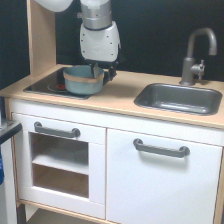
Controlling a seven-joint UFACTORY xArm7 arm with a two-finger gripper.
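In the camera view, a blue-grey pot [83, 85] stands upright on the dark stove top at the left of the toy kitchen counter. From above, the white and grey arm reaches down. My gripper [103, 74] is at the pot's right side, close to its rim. The dark fingers are small and overlap the dark background, so their opening and any contact with the rim are unclear. Something brownish shows at the left inside the pot; what it is cannot be made out.
A metal sink [178, 98] with a tall grey faucet [193, 60] takes up the counter's right side. Bare wooden counter [120, 92] lies between stove and sink. Below are an oven door [62, 150] and a white cupboard door [160, 180]. A wooden post rises at the left.
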